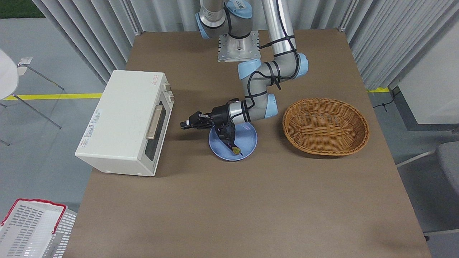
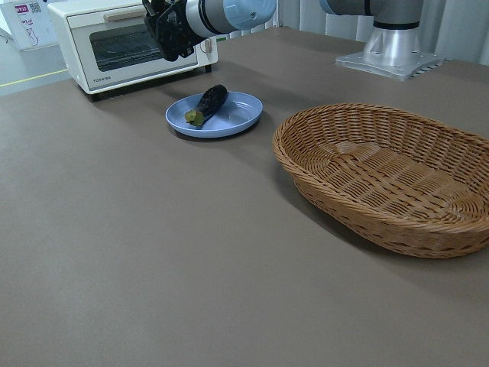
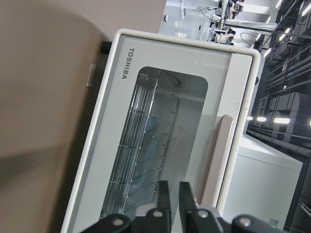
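The white Toshiba toaster oven [image 1: 114, 122] stands at the table's left with its glass door [image 3: 121, 82] closed and a pale handle [image 1: 154, 120] across it. My gripper points at the door, a short way off it; its two fingers stand close together, with nothing visible between them. An eggplant [image 2: 212, 102] lies on the blue plate [image 2: 183, 126] below my arm; in the front view the arm hides much of it.
A wicker basket [image 1: 325, 127] sits right of the plate. The near half of the table [image 1: 254, 206] is clear. The arm's base [image 1: 239, 51] is at the back.
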